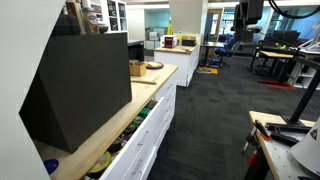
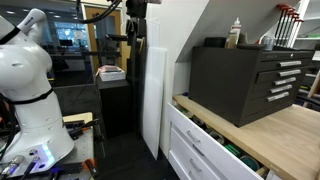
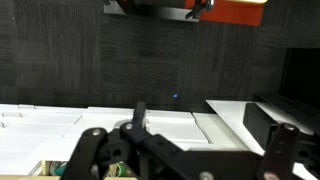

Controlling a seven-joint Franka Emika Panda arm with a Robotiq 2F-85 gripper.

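Note:
High above the floor hangs my gripper, facing down; its dark fingers stand wide apart along the bottom of the wrist view, and nothing shows between them. In exterior view 1 the gripper is at the upper right, well away from the counter. A white drawer below the counter is pulled out, with several small coloured items partly visible inside. The same drawer shows at the right in exterior view 2. No object touches the gripper.
A black multi-drawer cabinet stands on the wooden counter. Farther along the counter sits a small wooden box. The dark floor between the counter and the robot's base is clear.

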